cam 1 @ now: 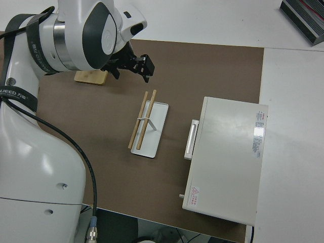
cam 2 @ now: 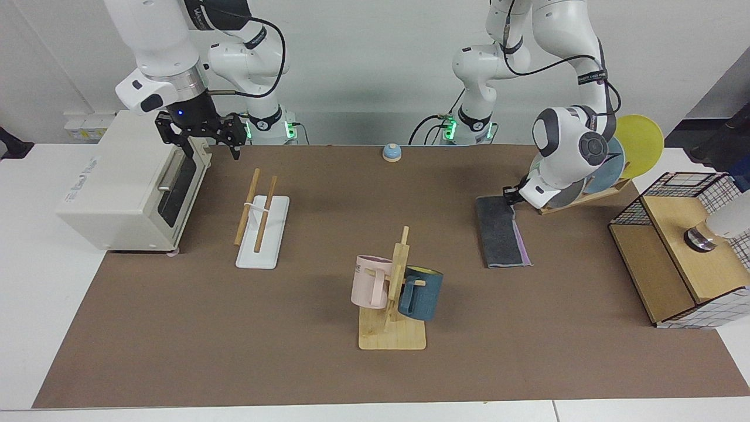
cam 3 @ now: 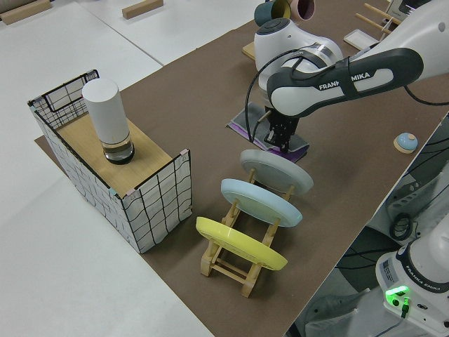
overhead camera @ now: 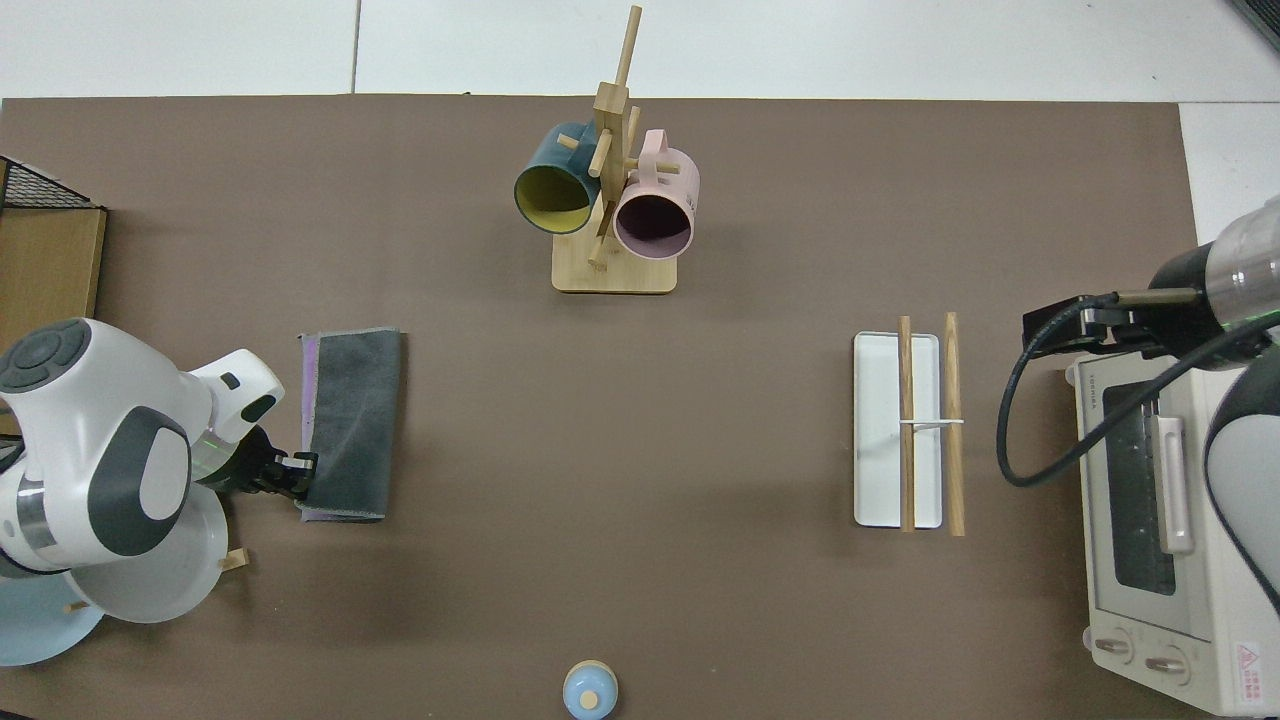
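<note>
My left gripper [overhead camera: 288, 476] is at the grey cloth [overhead camera: 355, 420] with a purple edge, over its lower part beside the plate rack; in the right view it hangs low over the cloth. Whether its fingers are open or shut is unclear. My right gripper [cam 2: 200, 137] hangs above the front of the white toaster oven [cam 2: 123, 190], its fingers hard to read. A wooden mug tree [overhead camera: 609, 275] holds a blue mug [overhead camera: 552, 180] and a pink mug [overhead camera: 674, 210].
A white stand [overhead camera: 876, 432] with two wooden rods sits right of centre. Plates [cam 3: 238, 241] stand in a rack beside a wire shelf [cam 3: 151, 214] at the left. A small blue round object [overhead camera: 590, 690] lies at the near edge. The table's middle is clear.
</note>
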